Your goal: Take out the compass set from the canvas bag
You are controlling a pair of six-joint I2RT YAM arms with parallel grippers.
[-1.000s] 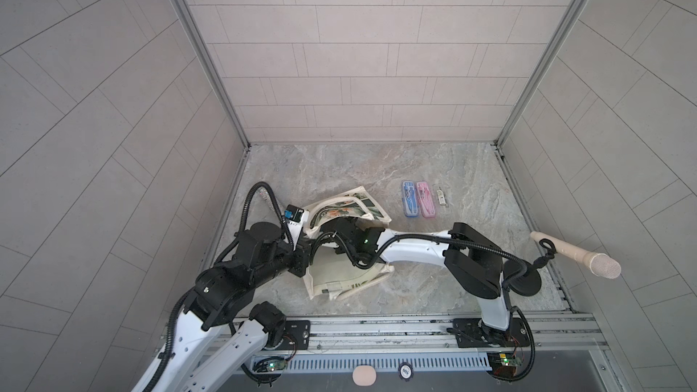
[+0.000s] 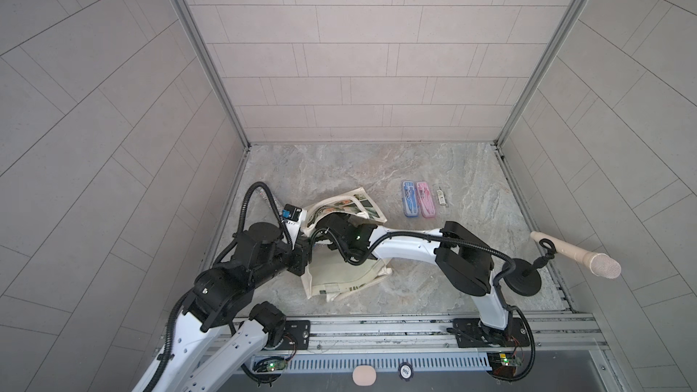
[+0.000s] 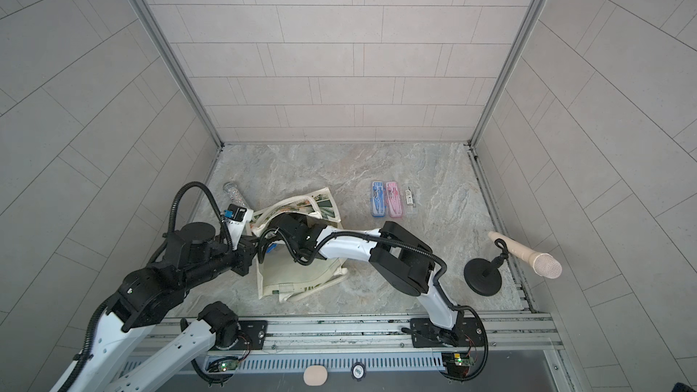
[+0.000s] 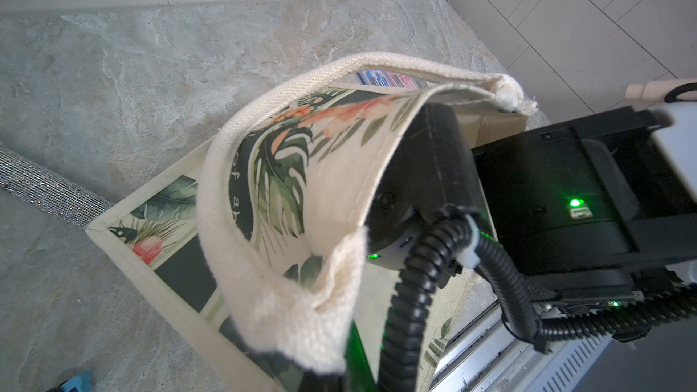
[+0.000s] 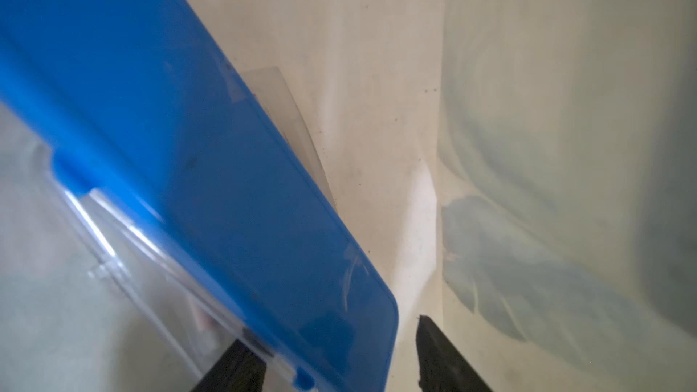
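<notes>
The canvas bag (image 2: 345, 281), cream with a leaf print, lies with its mouth held up. My left gripper is shut at the base of its rope handle (image 4: 217, 188), where the cloth looks pinched; the fingers are mostly hidden. My right gripper reaches inside the bag, its fingers (image 5: 446, 363) apart on either side of the near end of a blue-and-clear case, the compass set (image 5: 247, 174). A gap shows between the case and the right-hand finger. From above, only a sliver of blue shows beneath the right arm.
A blue case (image 2: 410, 199), a pink case (image 2: 426, 199) and a small white packet (image 2: 441, 197) lie behind and right of the bag. A silvery item (image 3: 233, 194) sits at the back left. The back middle floor is clear.
The right arm has shifted slightly to the left within the bag. The left arm has stayed put, and the bag has hardly changed.
</notes>
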